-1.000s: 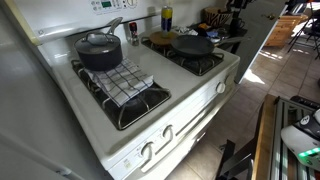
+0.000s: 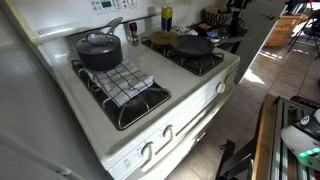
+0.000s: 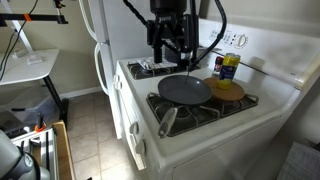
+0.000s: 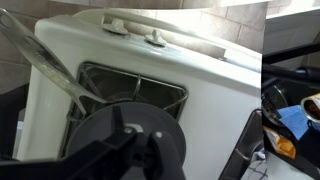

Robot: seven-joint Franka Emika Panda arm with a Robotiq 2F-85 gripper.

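A dark frying pan (image 3: 186,90) rests on a stove burner, its pale handle (image 3: 168,122) sticking out over the front edge. In the wrist view the pan (image 4: 165,125) lies below my gripper, and the handle (image 4: 45,58) reaches to the upper left. My gripper (image 3: 172,55) hangs above the pan in the second exterior view, apart from it. Its dark fingers blend into the pan in the wrist view, so how far apart they stand is unclear. A lidded dark pot (image 2: 100,48) and a striped white towel (image 2: 122,82) sit on the left burners.
A brown round board (image 3: 232,92) lies behind the pan, with a yellow-labelled bottle (image 3: 228,70) standing close by. The stove's front panel carries knobs (image 2: 147,150). A wooden table edge (image 2: 265,140) stands across the floor. White stovetop between the burners is clear.
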